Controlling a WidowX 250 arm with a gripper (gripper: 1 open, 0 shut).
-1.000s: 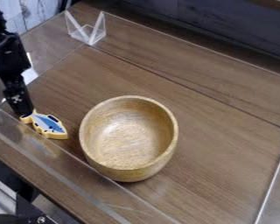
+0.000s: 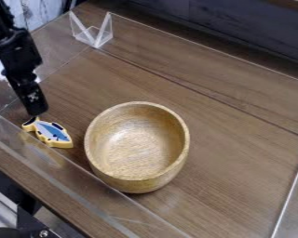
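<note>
My black gripper (image 2: 29,101) reaches in from the left edge, its fingers open and pointing down, just above and left of a small yellow toy with a blue fish-like shape (image 2: 49,132) lying on the wooden table. Right of the toy stands a round, empty wooden bowl (image 2: 137,172).
A clear plastic angular holder (image 2: 93,31) stands at the upper left of the table. The table's right is bare. A dark panel runs along the back.
My gripper has moved a little to the right and now sits slightly higher in the view. The toy and bowl look unchanged.
</note>
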